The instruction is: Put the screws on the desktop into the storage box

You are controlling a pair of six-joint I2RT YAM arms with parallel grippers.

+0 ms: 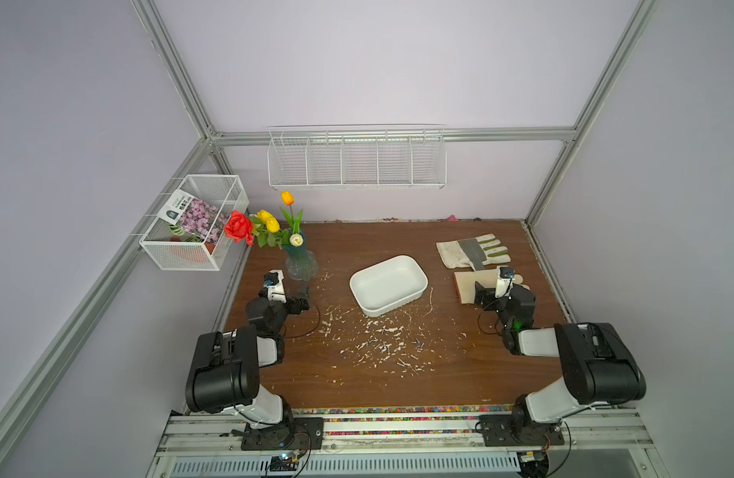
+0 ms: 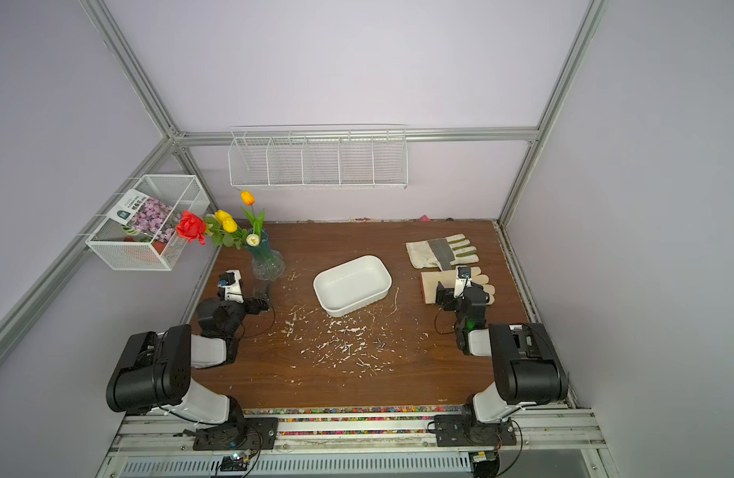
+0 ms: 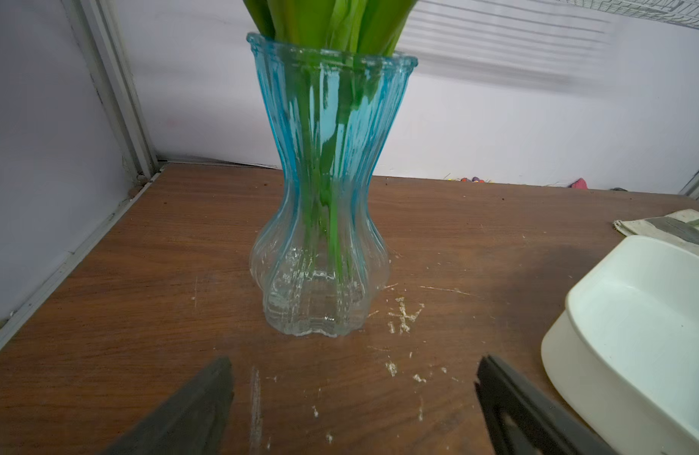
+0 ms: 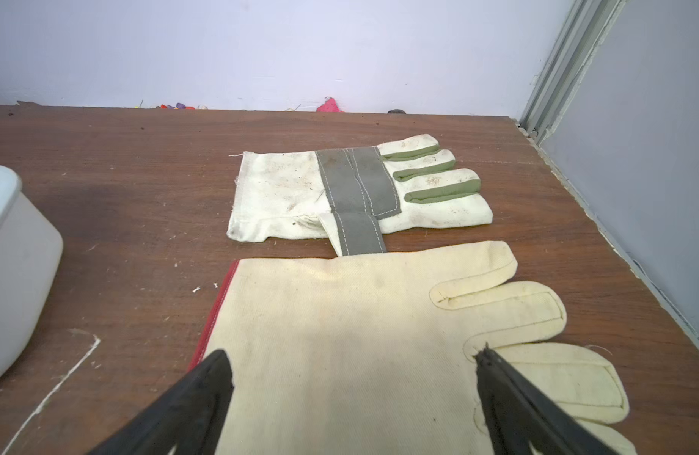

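Observation:
A white rectangular storage box (image 1: 388, 283) stands empty in the middle of the desktop (image 1: 359, 239). Many small pale and grey bits (image 1: 382, 346) lie scattered in front of it; which of them are screws is too small to tell. My left gripper hangs open at the left, before a glass vase (image 3: 319, 288), with nothing between its fingers. My right gripper is open over a cream glove (image 4: 349, 333) at the right, empty as well.
The vase holds flowers at the back left, beside a wall-hung wire basket (image 1: 193, 256). A second glove (image 4: 281, 189) lies at the back right. An empty wire rack (image 1: 356, 159) hangs on the back wall.

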